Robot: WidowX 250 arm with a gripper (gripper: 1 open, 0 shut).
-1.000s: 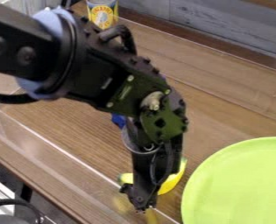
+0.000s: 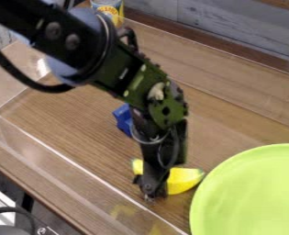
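Observation:
My gripper [image 2: 154, 181] reaches down from the upper left, open, its fingertips low over a yellow banana [image 2: 183, 178] on the wooden counter. The fingers overlap the banana's middle in this view, so whether they touch it is hard to tell. A light green plate [image 2: 250, 202] lies just right of the banana.
A blue object [image 2: 122, 117] sits partly hidden behind the arm. A can [image 2: 107, 14] stands at the back near the wall [image 2: 227, 32]. The counter's right middle [image 2: 232, 106] is clear. The counter's front edge runs along the lower left.
My arm has shifted up and back in the picture, the gripper's tips rising slightly over the banana. More of the banana shows now.

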